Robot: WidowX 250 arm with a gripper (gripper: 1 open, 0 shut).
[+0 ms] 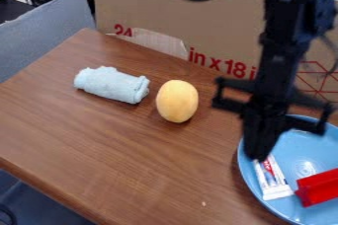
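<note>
My black gripper (262, 135) is low over the left part of the blue plate (314, 151), its tip at the upper end of a white toothpaste tube (271, 178) that lies on the plate. The gripper looks dark and blurred, and I cannot see whether anything is between its fingers or whether it touches the tube. A red object (321, 187) lies on the plate to the right of the tube.
On the wooden table (132, 150), a rolled pale-blue cloth (113, 84) lies at the upper left and a yellow oval object (177, 101) sits near the middle. A cardboard box (179, 12) stands behind. The front left of the table is clear.
</note>
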